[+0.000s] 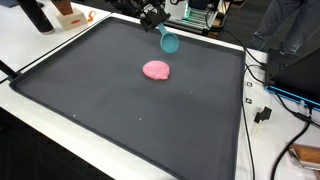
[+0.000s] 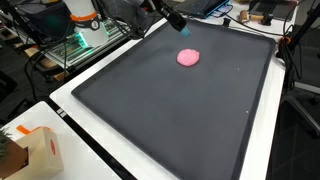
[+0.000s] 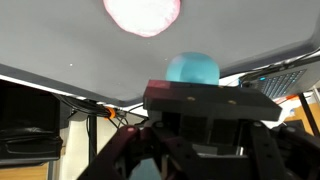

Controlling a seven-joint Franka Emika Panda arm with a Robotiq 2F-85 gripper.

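Observation:
My gripper (image 1: 157,24) is shut on a teal, cup-like object (image 1: 169,42), which hangs below it near the back of the dark board. In exterior view 2 the teal object (image 2: 185,31) shows just behind a pink round thing (image 2: 188,58). Its rounded teal end (image 3: 194,68) pokes out past the dark gripper body in the wrist view; the grip itself is hidden there. The pink thing (image 1: 156,70) lies on the board, apart from the teal object, and is partly cut off at the top of the wrist view.
The dark grey board (image 1: 120,115) is otherwise bare, with wide free room in front of the pink thing. Cables (image 1: 240,45) and equipment crowd its back edge. A white and orange box (image 2: 40,150) stands off the board's near left corner.

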